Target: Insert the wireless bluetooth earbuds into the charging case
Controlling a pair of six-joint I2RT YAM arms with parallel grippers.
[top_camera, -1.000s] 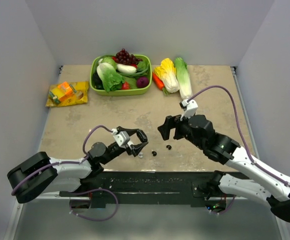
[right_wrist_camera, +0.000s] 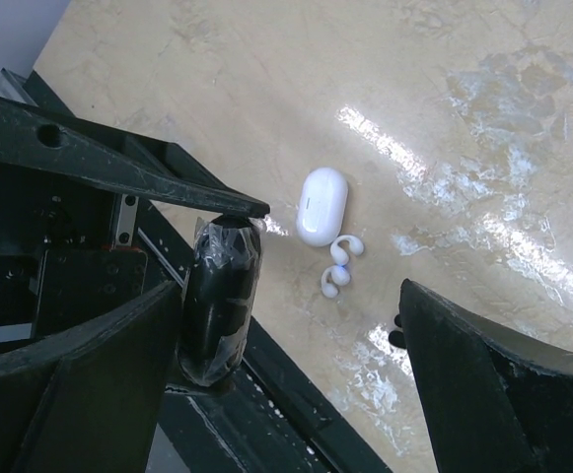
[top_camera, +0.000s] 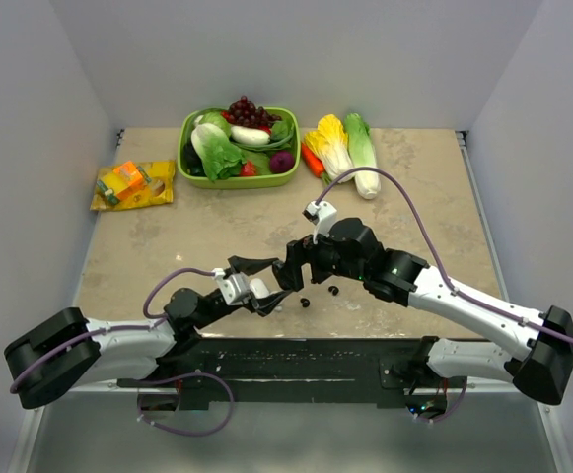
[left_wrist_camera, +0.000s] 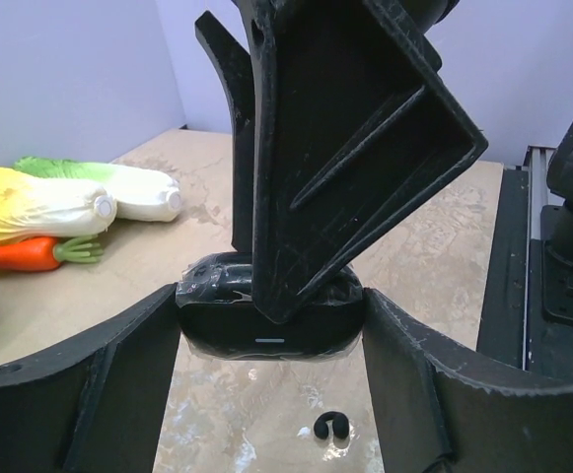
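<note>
A glossy black charging case (left_wrist_camera: 207, 320) is pinched between the fingers of my left gripper, held above the table. My right gripper is open at the case; one of its fingers (left_wrist_camera: 350, 148) crosses in front of the case in the left wrist view. Seen from the right wrist, the case (right_wrist_camera: 219, 301) stands by the left finger of that open gripper; whether they touch I cannot tell. Two black earbuds, one (top_camera: 305, 303) and another (top_camera: 333, 290), lie on the table to the right of the left gripper.
On the table under the grippers lie a white case (right_wrist_camera: 322, 206) and two white earbuds (right_wrist_camera: 335, 275). A green basket of vegetables (top_camera: 185, 177), a yellow snack bag (top_camera: 148, 197), a carrot (top_camera: 313, 160) and cabbages (top_camera: 363, 163) occupy the back. Right-hand table is clear.
The right gripper has come left and reached the black case. My left gripper, keeping the case, has turned and shifted slightly; the white case now shows beneath it.
</note>
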